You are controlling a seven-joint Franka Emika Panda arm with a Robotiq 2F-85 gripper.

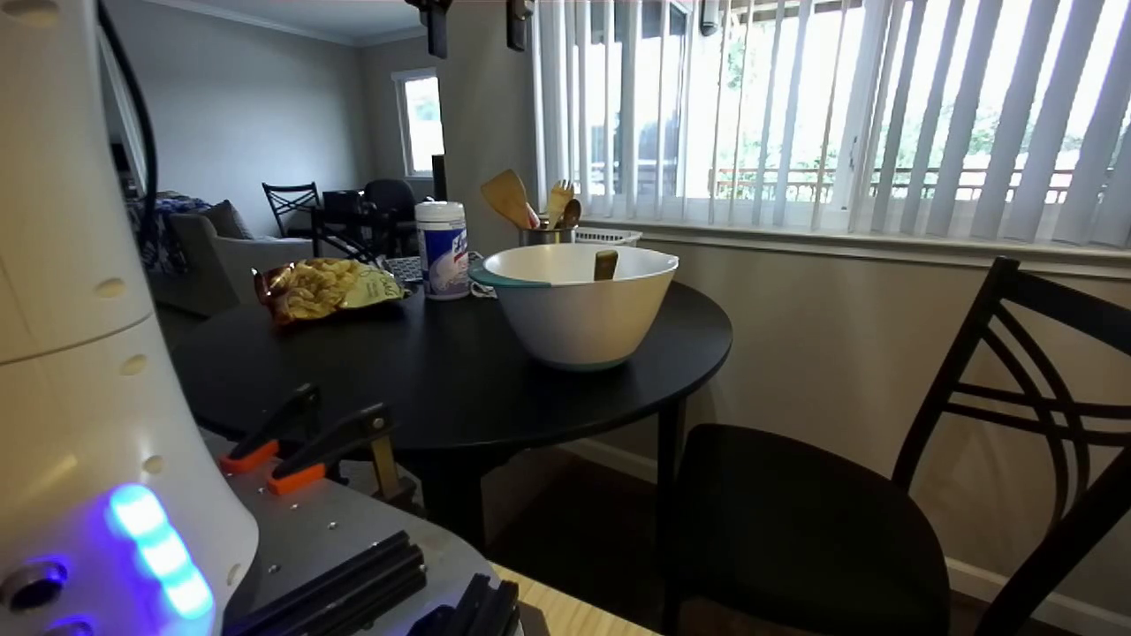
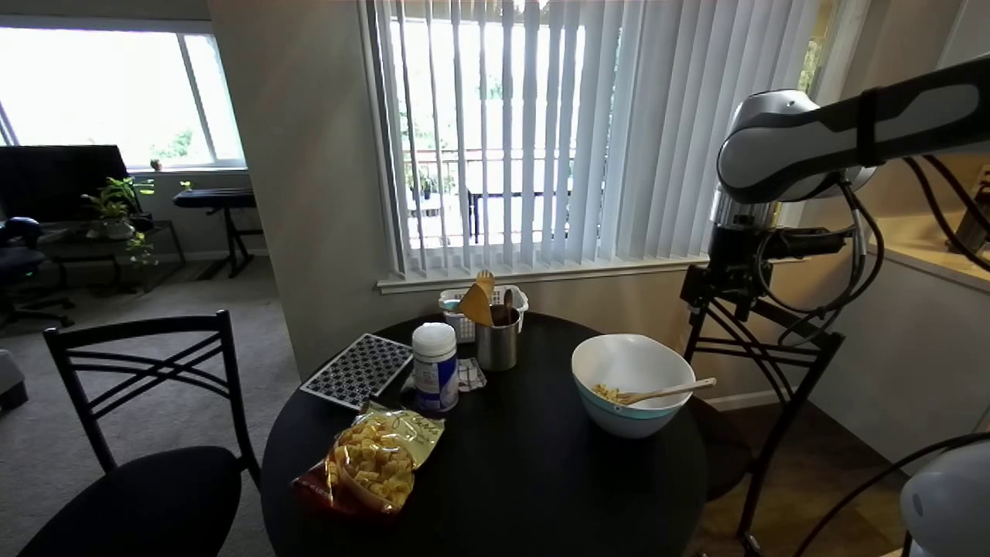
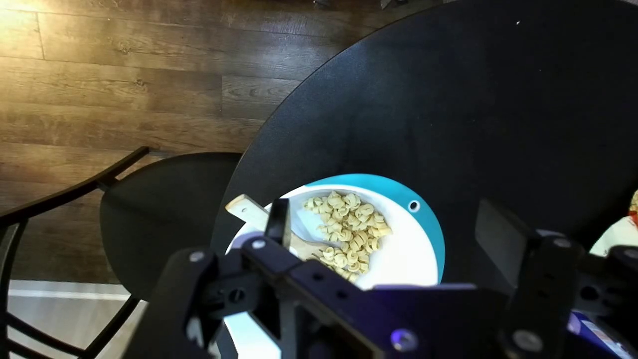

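Note:
On the black table stands a white bowl with a teal underside and rim tab. Curly pasta lies in it, and a wooden spoon leans across with its handle over the rim. High above the table, my gripper is open, with its two fingers well apart. From the wrist, the bowl appears below, between and partly behind the fingers of the gripper, and nothing is held. The gripper's body hides the bowl's near part there.
A chip bag, a wipes canister, and a metal utensil holder share the round table. Its front middle is bare. One black chair stands close to the bowl's side; clamps sit near the arm's base.

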